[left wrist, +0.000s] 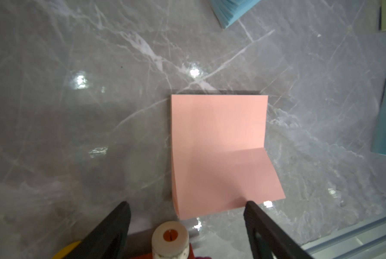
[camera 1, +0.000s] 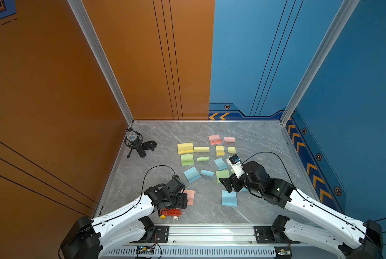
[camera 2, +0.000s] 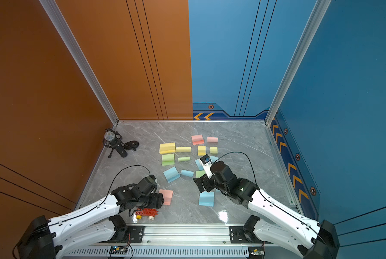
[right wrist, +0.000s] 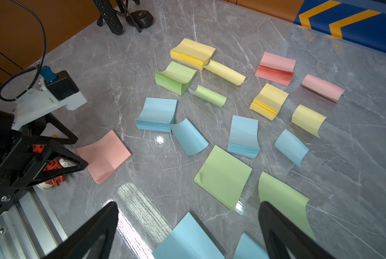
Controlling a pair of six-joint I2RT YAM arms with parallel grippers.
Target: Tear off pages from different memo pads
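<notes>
The pink memo pad [left wrist: 218,123] lies on the table with its front part folding toward the near side. My left gripper is open at that near end, its fingers apart with nothing held between them. My right gripper is open and empty above the front pads, a blue pad [right wrist: 188,241] and a green pad [right wrist: 223,177]. Farther back stand more pads: yellow [right wrist: 193,51], green [right wrist: 175,77], blue [right wrist: 156,113], red [right wrist: 275,69], small yellow [right wrist: 269,101] and small blue [right wrist: 243,136]. Loose curled sheets lie beside all but the pink one.
A red toy with wheels [camera 1: 171,212] sits under and beside my left gripper, near the front edge. One wheel shows between its fingers in the left wrist view. A black tripod stand [camera 1: 136,144] is at the back left. The right side of the table is bare.
</notes>
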